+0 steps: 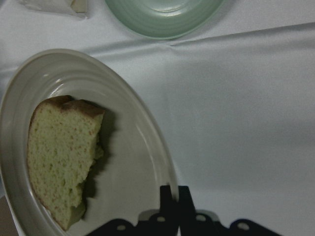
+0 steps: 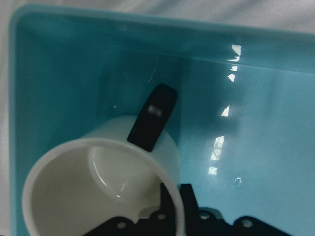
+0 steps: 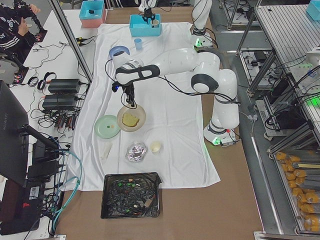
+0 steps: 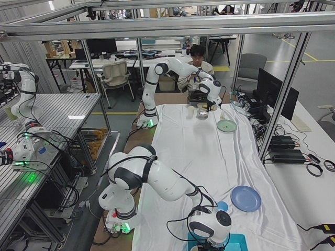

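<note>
My left gripper is shut on the rim of a beige plate (image 1: 133, 162) bearing a slice of bread (image 1: 61, 157). The green plate (image 1: 165, 24) lies beside it. My right gripper is low inside the blue bin (image 2: 256, 123), at the rim of a white cup (image 2: 74, 191); the cup's rim passes over the fingertips, and whether the fingers are closed on it is hard to tell. A dark strip (image 2: 152, 118) shows beside the cup.
A blue plate (image 4: 245, 198) and blue cup (image 3: 138, 43) stand near the bin. A foil bundle (image 3: 136, 151), a pale cup (image 3: 155, 146) and a black tray (image 3: 130, 195) are at the near end. The cloth's middle is clear.
</note>
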